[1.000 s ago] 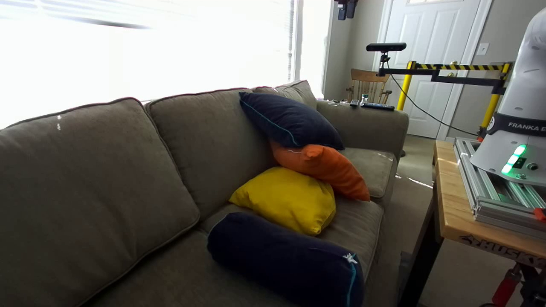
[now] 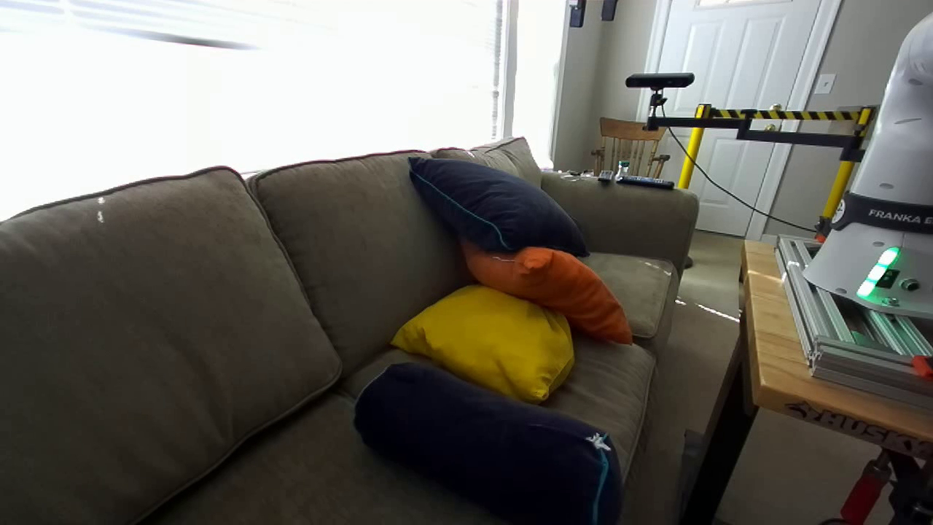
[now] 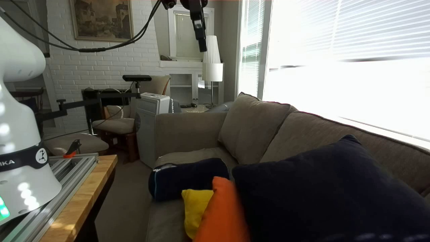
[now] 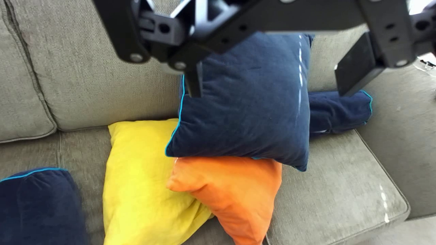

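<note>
My gripper stands open, its two black fingers wide apart and nothing between them. It hangs above the sofa, clear of the pillows; its fingertips (image 2: 577, 16) show at the top edge of exterior view 1. Below, a square navy pillow (image 4: 253, 102) with turquoise piping leans on the backrest. An orange pillow (image 4: 233, 190) is partly under its lower edge and overlaps a yellow pillow (image 4: 139, 183). In exterior view 1, a navy bolster (image 2: 481, 442) lies in front of the yellow pillow. Another navy cushion (image 4: 339, 110) shows behind the square pillow, near the armrest.
The grey-brown sofa (image 2: 157, 324) has bare seat at its armrest end. Remotes (image 2: 645, 183) and a small bottle (image 2: 622, 170) rest on the armrest. A wooden workbench (image 2: 770, 350) carries the arm's base. A camera (image 2: 660, 80) stands on a boom beyond the sofa.
In exterior view 1 the gripper's fingers have spread farther apart, and their tips sit slightly higher. The pillows and sofa look unchanged.
</note>
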